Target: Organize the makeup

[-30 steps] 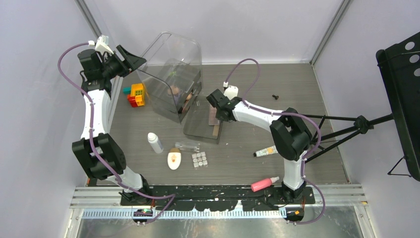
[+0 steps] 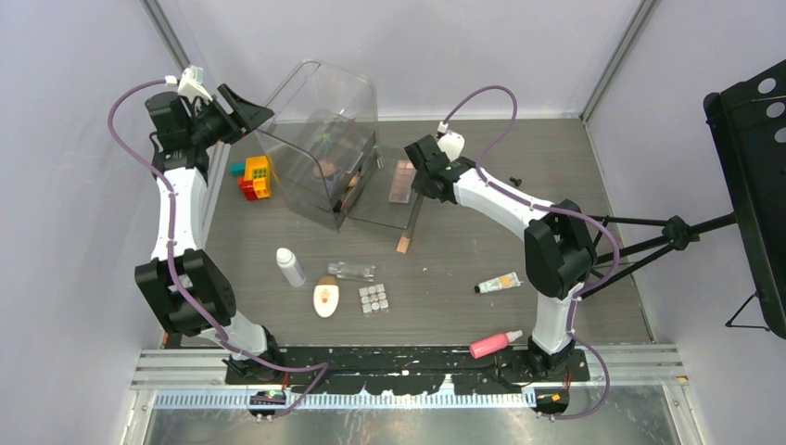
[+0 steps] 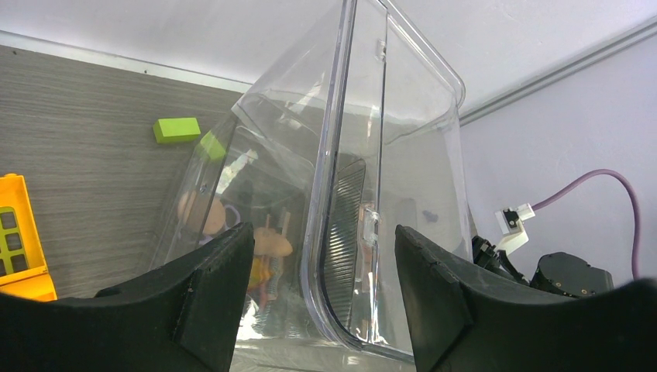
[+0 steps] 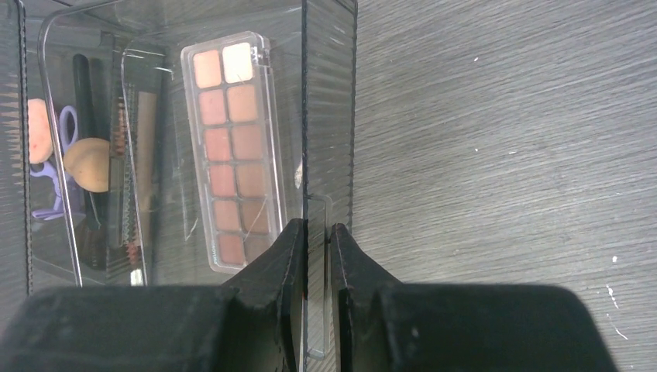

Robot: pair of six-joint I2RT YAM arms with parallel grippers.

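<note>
A clear acrylic organizer stands at the back left, holding brushes, scissors and sponges. A clear drawer with a pale pink palette sits at its right side; my right gripper is shut on the drawer's outer wall. My left gripper is open over the organizer's upper left corner. Loose on the floor in front lie a white bottle, a clear bottle, an oval cream item, a small grid case, a tube and a pink bottle.
Colourful toy blocks sit left of the organizer, and a green block lies behind it. A black stand is at the right edge. The floor right of the drawer is mostly clear.
The drawer, held by my right gripper, has moved toward the back and right, close against the organizer. The left arm has not moved.
</note>
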